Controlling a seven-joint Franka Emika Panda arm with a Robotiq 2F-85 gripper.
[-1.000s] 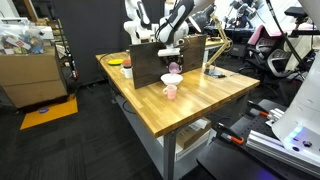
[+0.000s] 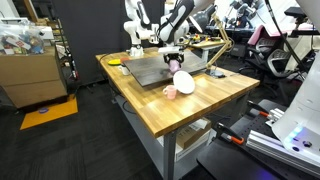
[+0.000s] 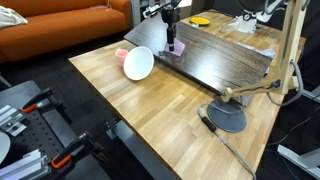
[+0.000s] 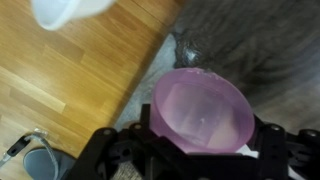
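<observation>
My gripper (image 2: 173, 58) is over the dark board, open, with a pink cup (image 2: 175, 66) between its fingers. In the wrist view the pink cup (image 4: 203, 112) is seen at an angle, its round rim facing the camera, in front of the dark fingers (image 4: 272, 143). Whether the fingers touch it cannot be made out. The dark board (image 3: 222, 52) lies flat on the table. A white bowl (image 3: 139, 63) is tipped on its side at the board's edge, with a pink mug (image 3: 121, 54) beside it.
A lamp base (image 3: 226, 116) with a cable and wooden arm stands on the table. A yellow item (image 3: 199, 20) is beyond the board. The wooden table (image 3: 150, 110) has clear room in front.
The dark board stood upright behind the cup and bowl; now it lies flat. The white bowl has gone from upright to tipped on its side.
</observation>
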